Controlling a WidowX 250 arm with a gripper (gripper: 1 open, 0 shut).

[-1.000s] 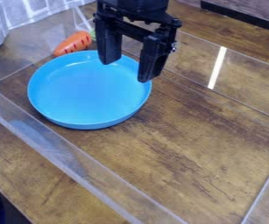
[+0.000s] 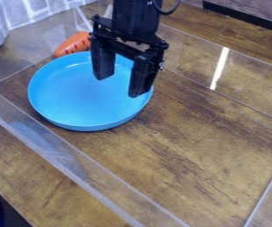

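My black gripper hangs over the back right part of a round blue plate, its two fingers apart with nothing visible between them. An orange carrot lies behind the plate at the upper left, partly beside the arm.
Bare wooden table fills the right and front. A clear plastic edge runs diagonally along the lower left. A white object stands at the top left corner, and a dark strip lies at the top right.
My gripper has come down and slightly left, lower over the blue plate. The plate and carrot have stayed in place.
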